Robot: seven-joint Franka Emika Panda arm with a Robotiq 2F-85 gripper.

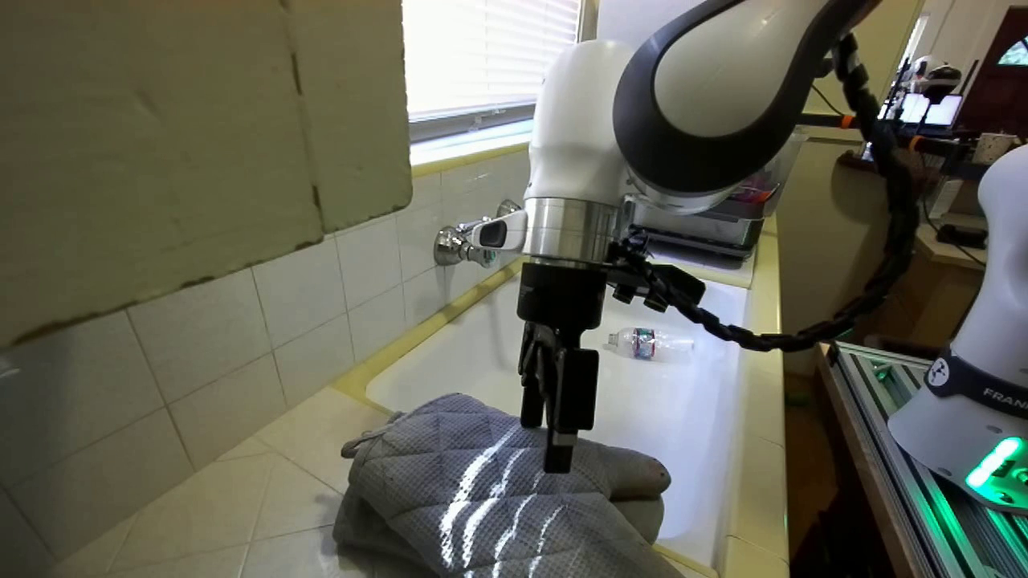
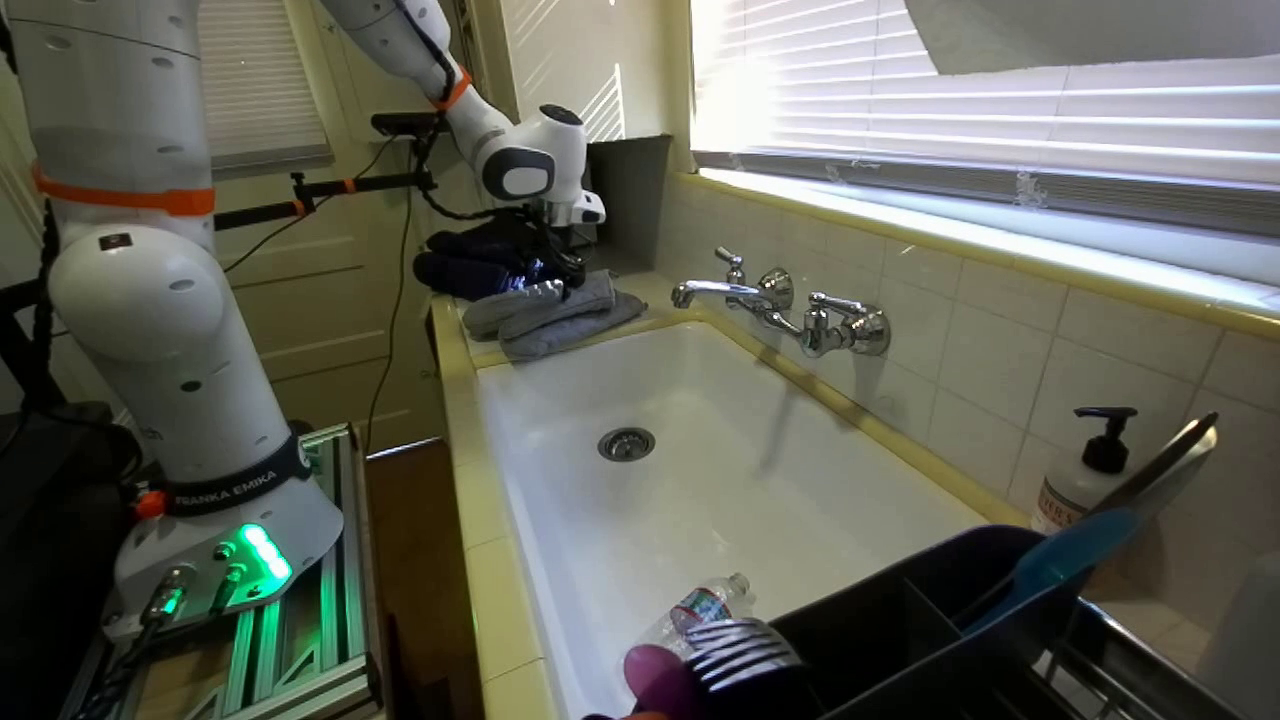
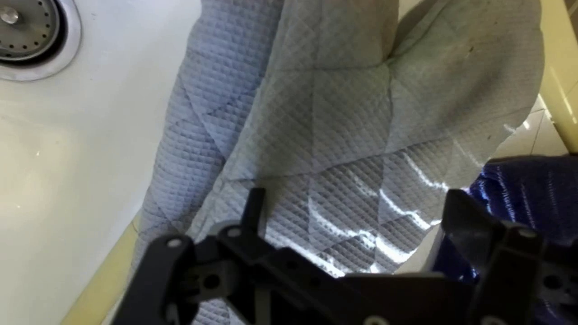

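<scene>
Grey quilted oven mitts (image 1: 501, 482) lie stacked on the tiled counter at the sink's end, bright streaks of light across the top one. In the wrist view the mitts (image 3: 347, 124) fill the middle, partly covered at the bottom by my gripper. Its two black fingers stand wide apart, with no mitt gripped between them. From the first exterior view, the gripper (image 1: 559, 443) points down over the mitts; whether a fingertip touches the cloth I cannot tell. The second exterior view shows the mitts (image 2: 558, 314) beyond the sink, the gripper mostly hidden by dark cloth and cabling.
Beside the mitts lies a dark blue cloth (image 3: 528, 195). The white sink (image 2: 744, 480) holds a clear plastic bottle (image 1: 650, 343). A chrome faucet (image 2: 720, 292) juts from the tiled wall. A black utensil rack (image 2: 912, 612) stands at the sink's other end.
</scene>
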